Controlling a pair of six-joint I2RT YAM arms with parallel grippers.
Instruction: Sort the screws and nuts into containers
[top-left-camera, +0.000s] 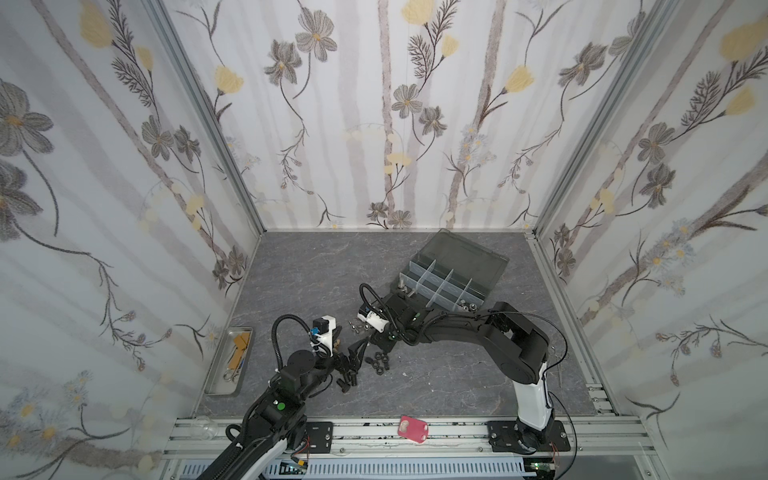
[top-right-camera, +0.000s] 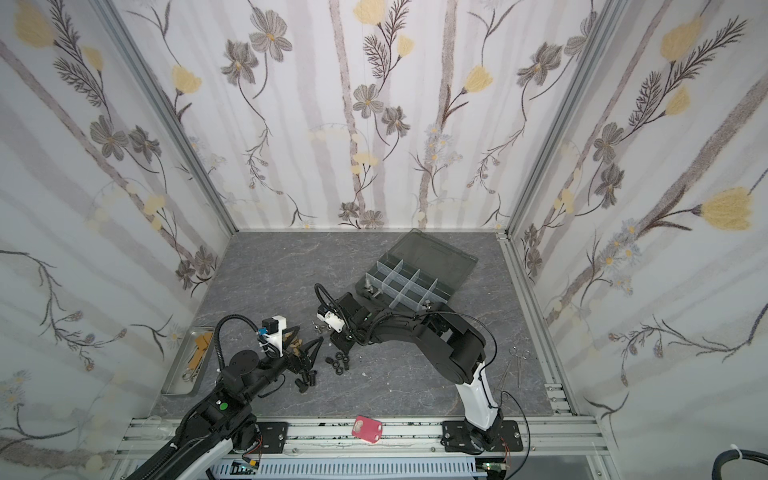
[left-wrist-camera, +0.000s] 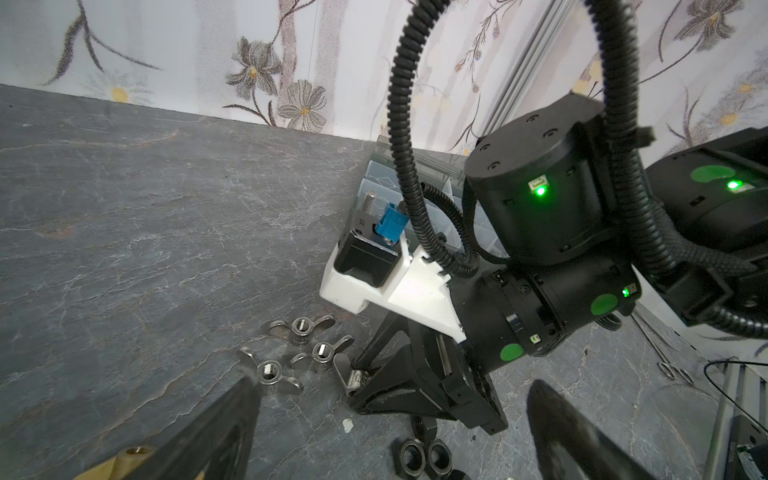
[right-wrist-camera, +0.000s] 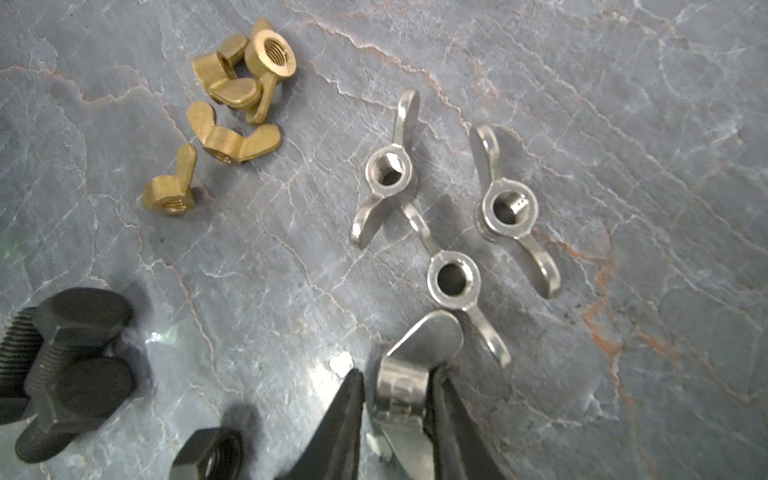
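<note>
In the right wrist view, a silver wing nut (right-wrist-camera: 402, 388) stands between the fingertips of my right gripper. The fingers lie close to its two sides; whether both press on it is unclear. Three more silver wing nuts lie just beyond. Several brass wing nuts (right-wrist-camera: 222, 144), black bolts (right-wrist-camera: 84, 320) and a black nut (right-wrist-camera: 209, 456) are to the left. My left gripper is open and empty, its fingers (left-wrist-camera: 220, 428) wide apart. The divided box (top-left-camera: 448, 280) stands with its lid back, partly hidden by the right arm.
A metal tray (top-left-camera: 209, 376) with yellow pieces and scissors sits at the left edge. A red object (top-left-camera: 413, 429) lies on the front rail. The two grippers work close together; the table's back left is clear.
</note>
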